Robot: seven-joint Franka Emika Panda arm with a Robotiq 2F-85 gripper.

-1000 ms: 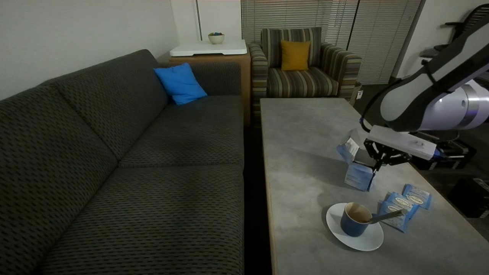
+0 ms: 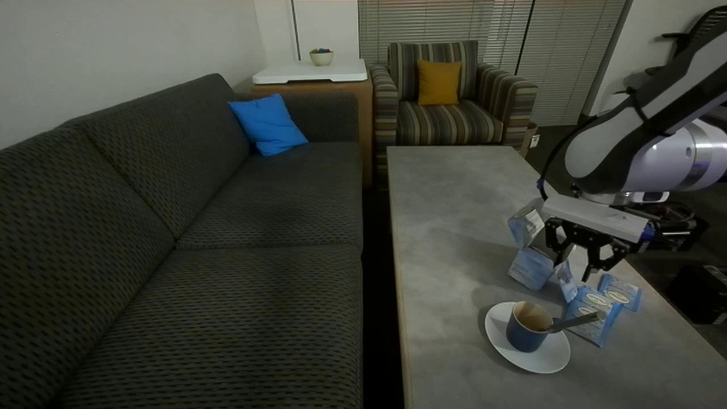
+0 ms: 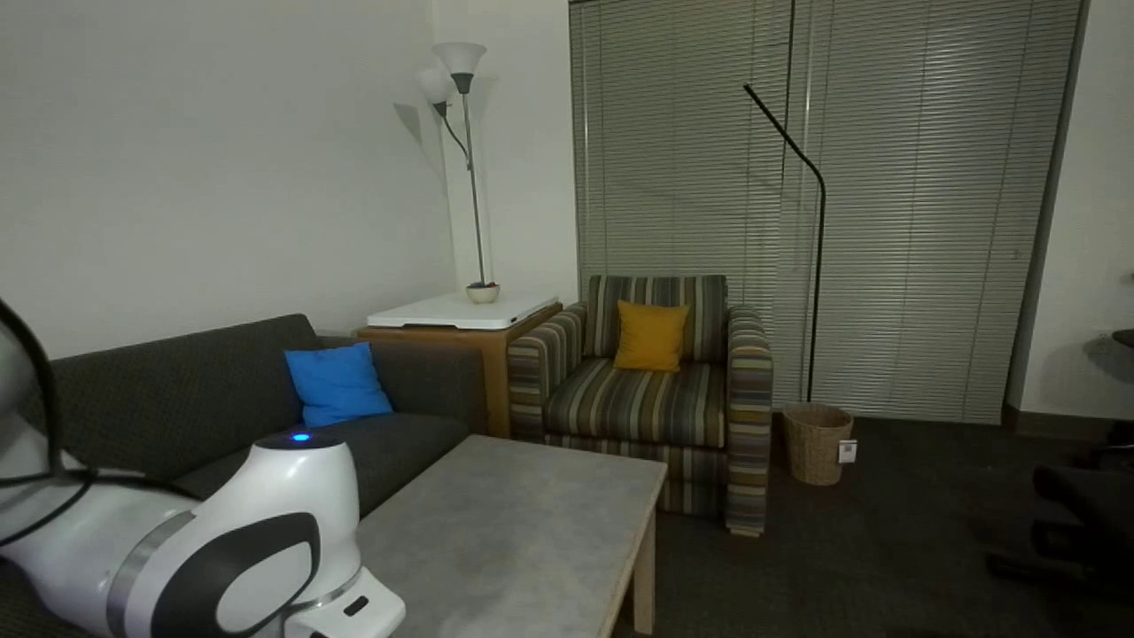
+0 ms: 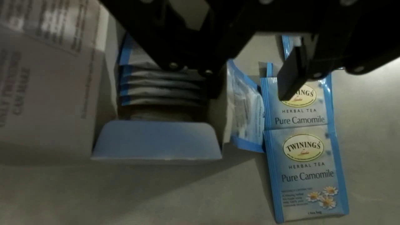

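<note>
My gripper [image 2: 572, 270] hangs just above the table with its fingers spread apart. In the wrist view, one dark finger [image 4: 212, 84] reaches to the box's right-hand wall, and the other finger pad [image 4: 292, 73] hangs over the loose packets. The open blue tea box [image 2: 531, 268] still contains several packets [image 4: 161, 84] in a row. A single tea packet [image 4: 245, 108] stands tilted just outside that wall, in the gap between my fingers and not gripped. More camomile packets [image 4: 305, 176] lie flat on the table, partly overlapping.
A blue cup [image 2: 523, 335] holding a utensil [image 2: 579, 320] stands on a white saucer [image 2: 501, 334] close to the flat packets. The box's raised lid [image 4: 48, 75] fills the wrist view's left side. The far part of the table [image 2: 456, 177] is clear.
The fingers were close together at the box's edge and now stand apart. A packet has appeared outside the box, beside its wall. The box and its lid have shifted slightly.
</note>
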